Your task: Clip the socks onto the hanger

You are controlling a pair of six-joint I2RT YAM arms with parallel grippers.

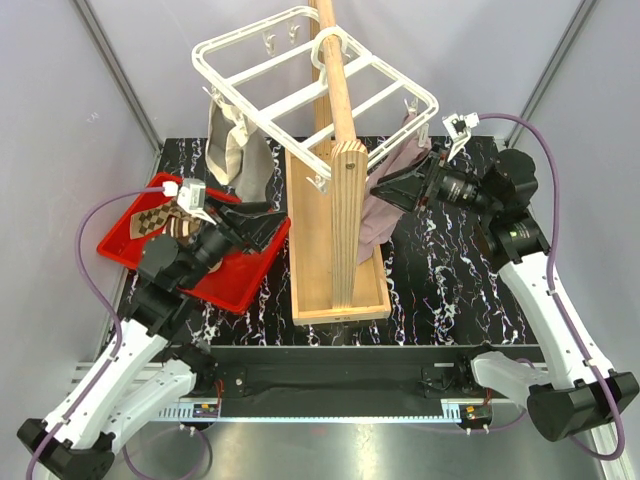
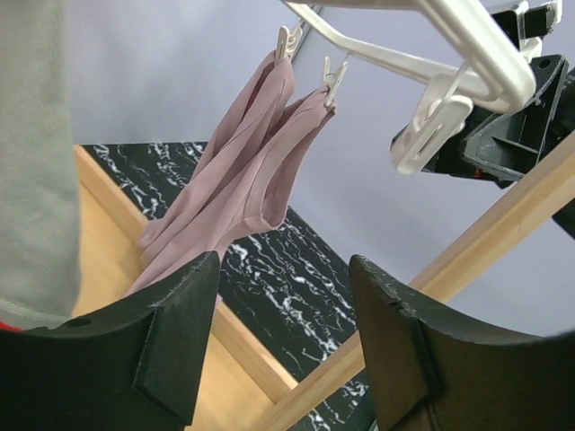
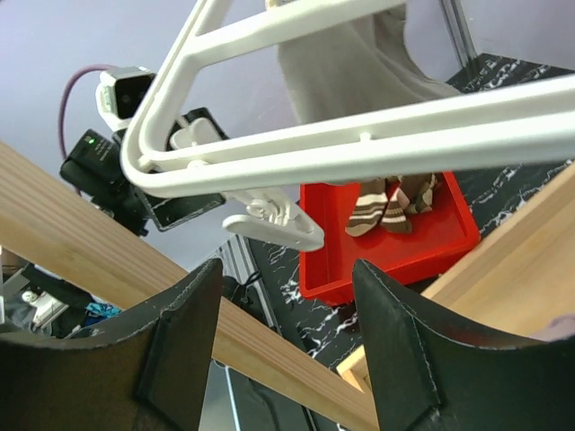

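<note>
A white clip hanger (image 1: 300, 100) hangs on the wooden post (image 1: 346, 230). A grey cloth (image 1: 240, 155) is clipped on its left, a pink cloth (image 2: 225, 189) on its right. An empty clip (image 2: 431, 126) hangs close by. My left gripper (image 1: 265, 225) is at the hanger's near left, apart from it, part open with nothing between its fingers. My right gripper (image 1: 395, 185) is open beside the post and hanger, with nothing held. Striped socks (image 3: 377, 206) lie in the red tray (image 3: 404, 260).
The red tray sits left of the wooden base (image 1: 310, 305). Black marble table (image 1: 460, 290) is bare on the right. The post and hanger bars stand between my two arms.
</note>
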